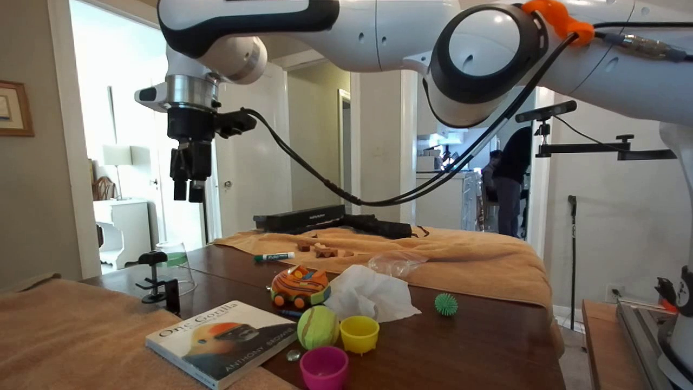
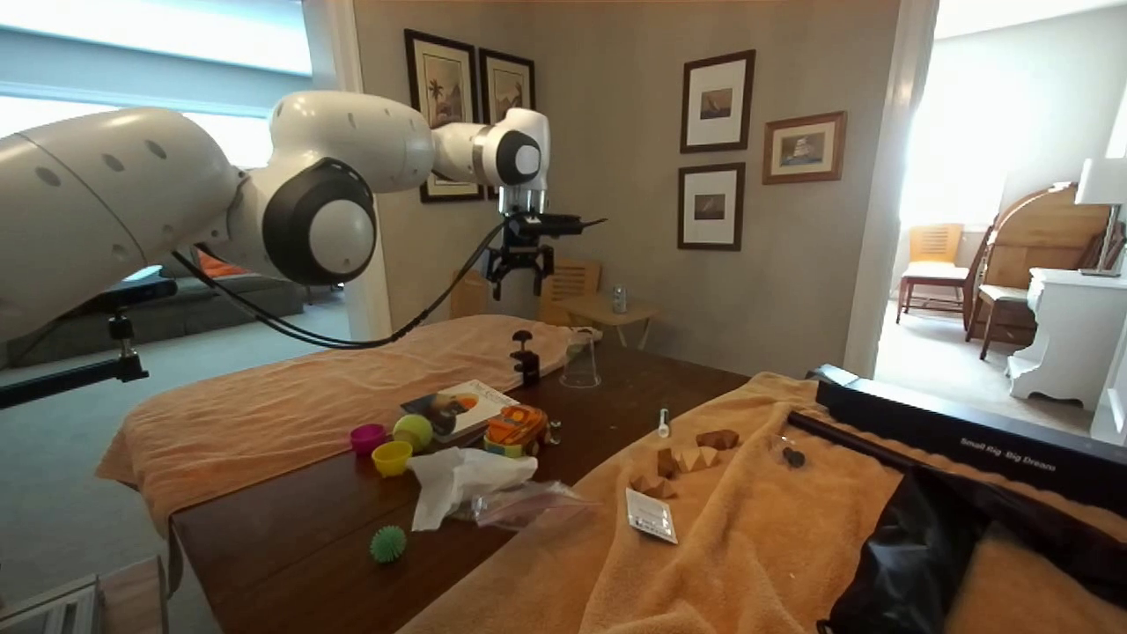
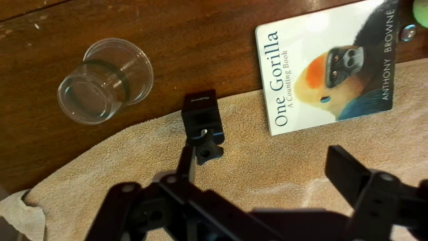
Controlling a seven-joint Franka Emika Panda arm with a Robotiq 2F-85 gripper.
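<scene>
High over the far left part of the table hangs my gripper point(image 1: 188, 192), open and empty; its two fingers stand wide apart in the wrist view. Below it, at the towel's edge, is a black clamp point(image 3: 202, 120). To the clamp's left in that view a clear plastic cup point(image 3: 106, 80) with a green band rests on the dark wood. The book One Gorilla point(image 3: 327, 66) lies face up to the right, partly on the orange towel point(image 3: 256, 168). None of these touches the gripper. In exterior view 2 the gripper point(image 2: 519, 285) hovers above the clamp point(image 2: 525, 357) and the cup point(image 2: 580, 359).
Beside the book sit a tennis ball point(image 1: 318, 327), a pink cup point(image 1: 324, 367), a yellow cup point(image 1: 359, 334) and an orange toy car point(image 1: 300, 286). White tissue point(image 1: 370, 293) and a green spiky ball point(image 1: 445, 304) lie farther right. A second towel carries wooden pieces point(image 2: 692, 459).
</scene>
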